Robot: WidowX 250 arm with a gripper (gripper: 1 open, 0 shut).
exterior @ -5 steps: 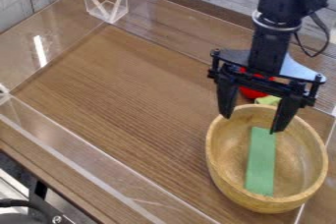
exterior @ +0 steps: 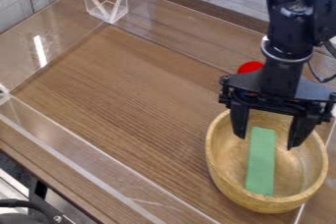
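My black gripper (exterior: 273, 119) is open above the back part of a yellow bowl (exterior: 226, 164) at the lower right, with its fingers pointing down either side. A pale green oblong block (exterior: 260, 169) lies in the bowl below the fingers. A red object (exterior: 250, 68) behind the gripper is mostly hidden.
A clear, V-shaped plastic holder (exterior: 108, 3) stands at the far back left. The wooden surface (exterior: 105, 90) is clear across the middle and left. A white wall runs along the back.
The gripper has come lower and toward the front of the view, over the bowl. The bowl and green block look unmoved.
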